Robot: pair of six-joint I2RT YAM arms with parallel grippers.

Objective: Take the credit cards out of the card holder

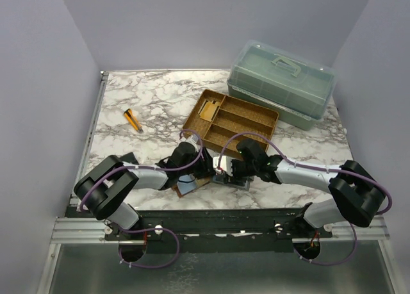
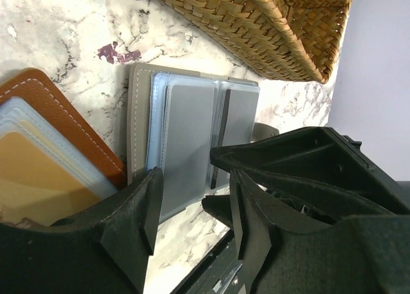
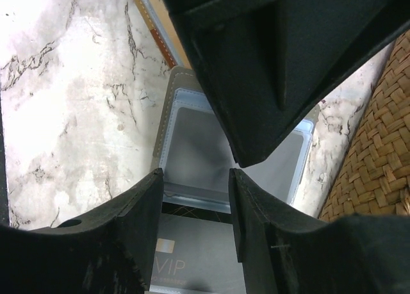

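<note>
The grey card holder lies open on the marble table, clear sleeves holding grey cards, one marked VIP (image 3: 192,252) in the right wrist view. My left gripper stands open over the holder's near sleeve, its fingertips low at the sleeve's edge. My right gripper is low at the holder, its fingers apart at a sleeve edge; whether anything is between them is unclear. A brown leather piece (image 2: 70,124) with tan cards in sleeves lies beside the holder. Both arms crowd over the holder in the top view (image 1: 237,182), hiding much of it.
A woven compartment basket (image 1: 246,121) stands just behind the holder, with a translucent green box (image 1: 282,82) at the back right. An orange cutter (image 1: 132,120) lies at the left. The back left of the table is clear.
</note>
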